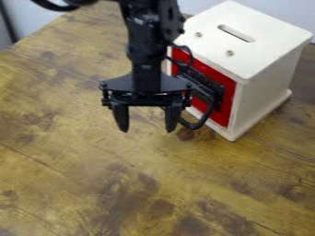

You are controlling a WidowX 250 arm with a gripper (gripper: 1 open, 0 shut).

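Observation:
My black gripper (146,118) hangs at centre, open, its two fingers pointing down over the wooden table with nothing between them. Just to its right stands a white box (259,99) with a red front panel (222,110) and a slotted top. A black handle assembly on that red face is partly hidden behind my gripper and arm; I cannot tell whether they touch.
The wooden table (87,184) is bare to the left and in the foreground. The box fills the back right. A pale edge shows at the top left.

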